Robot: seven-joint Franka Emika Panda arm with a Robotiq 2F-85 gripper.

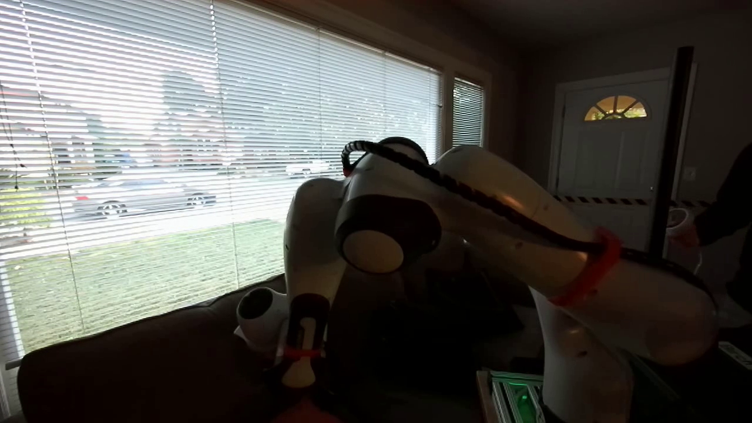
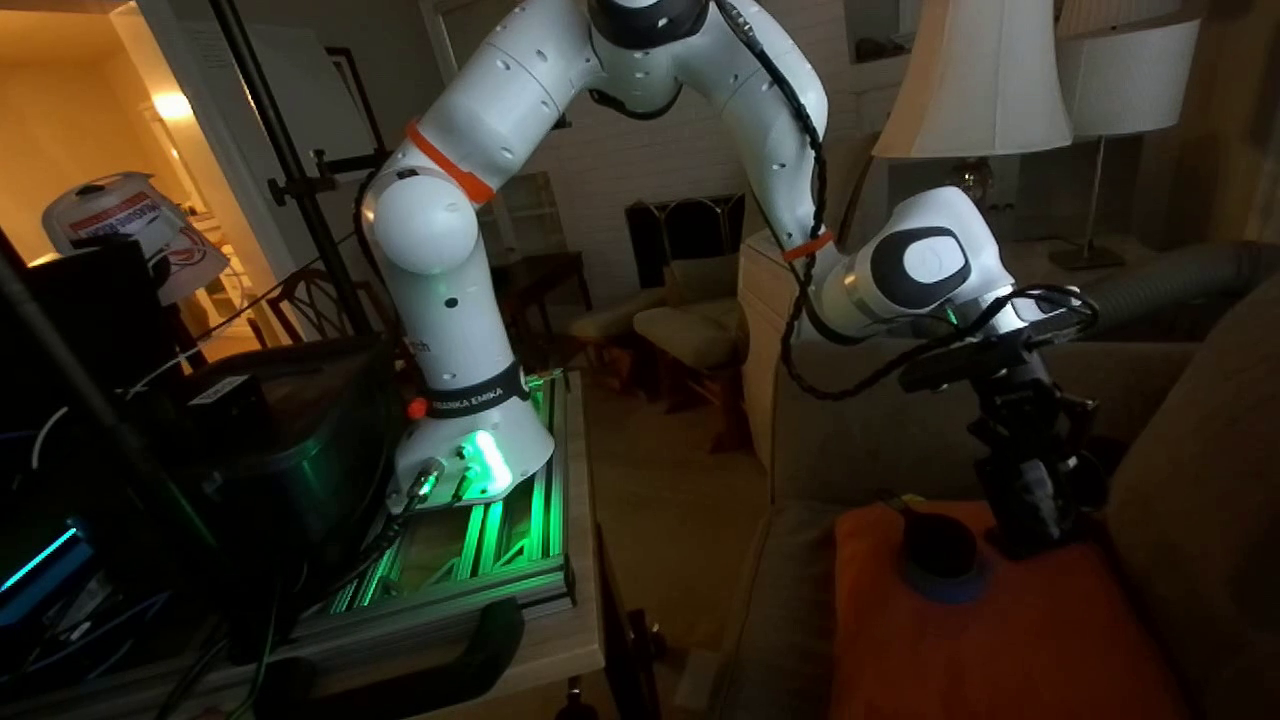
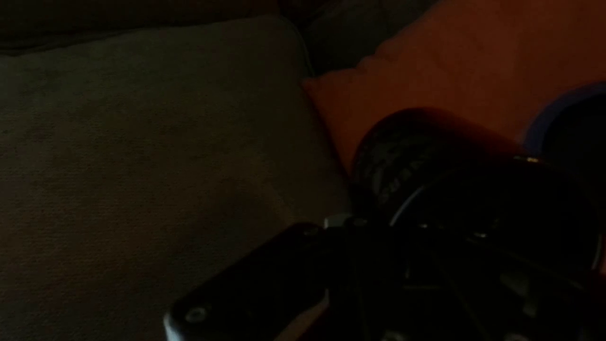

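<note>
In the wrist view, a dark round container (image 3: 392,165) with pale lettering and a reddish side lies against my gripper. Its grip appears shut on this container, though deep shadow hides much of the contact. From the side, my gripper (image 2: 1027,480) points down over the orange cushion (image 2: 870,648), low near its rear edge. A separate dark rounded object (image 2: 939,542) with a blue rim rests on that cushion, just left of the gripper. Part of the blue rim (image 3: 537,128) also shows at the wrist view's right edge.
The couch back (image 2: 1236,480) rises close to the gripper's right. A bare brown seat cushion (image 3: 159,148) fills the wrist view's left. Lamps (image 2: 978,84) stand behind the couch, and a person's arm (image 1: 719,218) shows at the far right of the first exterior view.
</note>
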